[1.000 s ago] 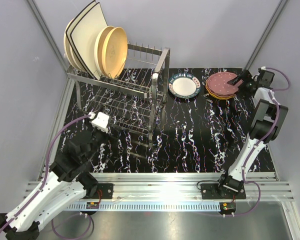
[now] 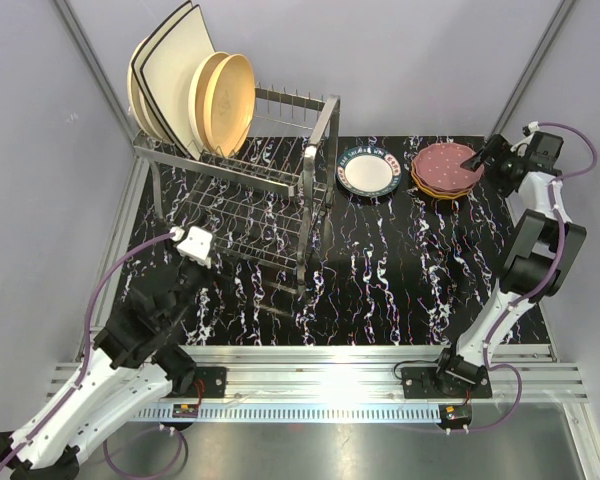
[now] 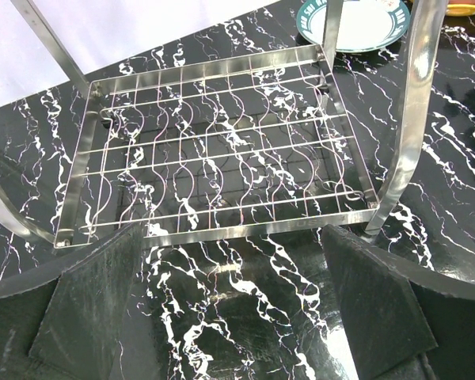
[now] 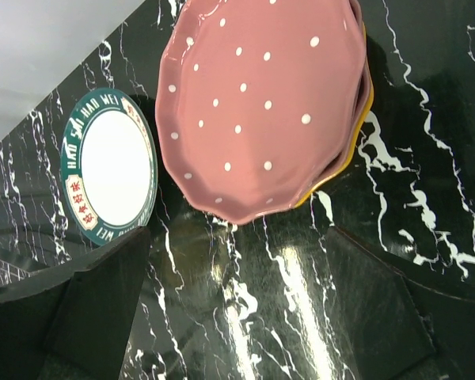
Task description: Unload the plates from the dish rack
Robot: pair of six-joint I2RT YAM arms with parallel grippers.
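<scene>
Cream and white plates (image 2: 229,104) stand on edge in the upper left part of the metal dish rack (image 2: 220,176), some square with dark rims. On the black marbled table lie a white plate with a green patterned rim (image 2: 368,171) and a pink dotted plate (image 2: 443,167) stacked on others with a yellow edge. My right gripper is open beside that stack, nothing between its fingers, its fingertips apart from the pink plate. My left gripper is open and empty in front of the rack; the rack's lower tier (image 3: 214,150) is bare.
The rack's right side post (image 3: 416,103) rises close to the left gripper's side of the view. Open tabletop (image 2: 400,270) lies in the middle and front. A grey wall (image 2: 400,60) bounds the back.
My right gripper has drawn back slightly to the right, away from the pink plate stack. The plates have stayed where they were.
</scene>
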